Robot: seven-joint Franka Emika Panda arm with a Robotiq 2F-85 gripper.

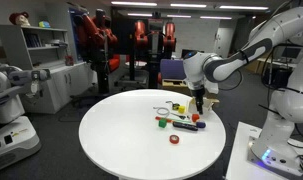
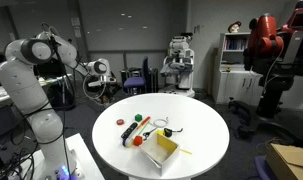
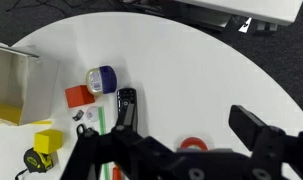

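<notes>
My gripper is open above the white round table [image 3: 216,65], with nothing between its fingers. In the wrist view a red ring-like piece [image 3: 193,144] lies near the right finger. A long black object [image 3: 127,105] is beyond the left finger, with a purple-blue round piece [image 3: 102,80] and an orange-red cube [image 3: 79,96] beside it. The open box [image 3: 41,75] stands at the left. Exterior view 1 shows the gripper [image 1: 199,106] over the table's right side, while the black object [image 1: 186,126] lies below it.
A yellow block [image 3: 48,140] and a black-and-yellow tape measure [image 3: 36,160] sit at the lower left of the wrist view. Thin sticks partly hide under the gripper. In exterior view 2 the box [image 2: 163,153] is near the front edge, and the table's right half [image 2: 206,125] is mostly clear.
</notes>
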